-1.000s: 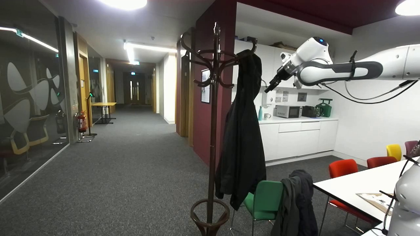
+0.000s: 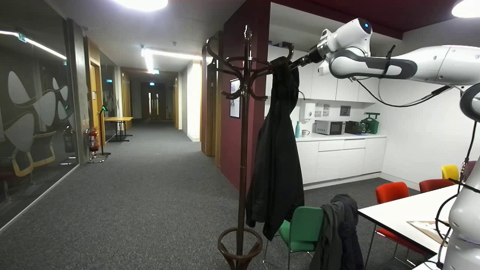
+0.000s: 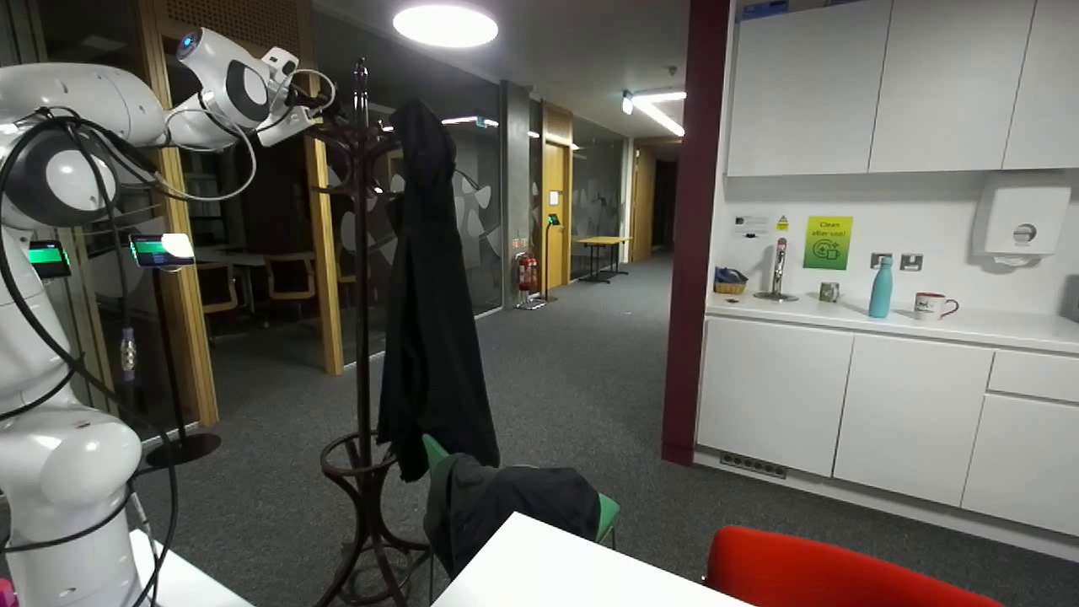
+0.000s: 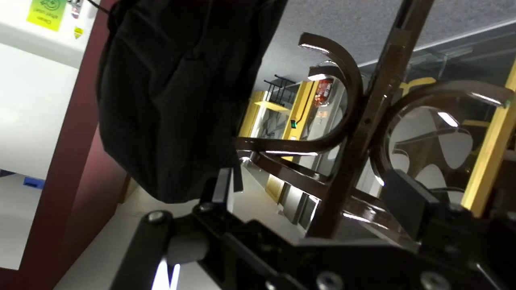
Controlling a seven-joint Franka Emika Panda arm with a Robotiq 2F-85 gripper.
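Observation:
A black coat (image 2: 276,166) hangs from an upper hook of the dark brown coat stand (image 2: 243,148). At the coat's top, my gripper (image 2: 293,65) is level with the stand's curved hooks. In the wrist view the gripper is open, its fingers wide apart. The coat (image 4: 174,96) lies beyond the left finger (image 4: 221,186), whose tip overlaps the coat's edge; whether they touch I cannot tell. Between the fingers the stand's post and hooks (image 4: 358,130) show behind. In exterior view 2 the coat (image 3: 425,273) hangs right of the post, and the fingertips are hard to make out.
Below the coat stands a green chair (image 2: 306,225) with dark garments (image 2: 339,225) over it. A white table (image 2: 418,211) and red chair (image 2: 391,192) are at the right. Wall cabinets (image 2: 324,85) are behind the arm. The corridor floor (image 2: 148,193) is clear.
The arm has moved up and to the left in exterior view 1. The gripper was apart from the coat, pointing downward; now it is at the coat's top. The coat has not visibly moved.

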